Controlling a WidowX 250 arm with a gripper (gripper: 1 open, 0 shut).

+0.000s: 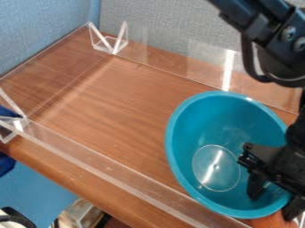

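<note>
A teal plastic bowl (195, 134) stands on the wooden table (119, 116) at the lower right of the camera view, tilted slightly toward the viewer. My black gripper (265, 174) reaches from the right down into the bowl's right side, over its rim. The dark fingers are hard to make out; whether they grasp the rim or something inside is hidden.
Clear acrylic edging with triangular brackets (107, 43) borders the table at the back and left. Beyond lie grey padded walls, a blue floor and dark items at lower left. The table's left and middle are free.
</note>
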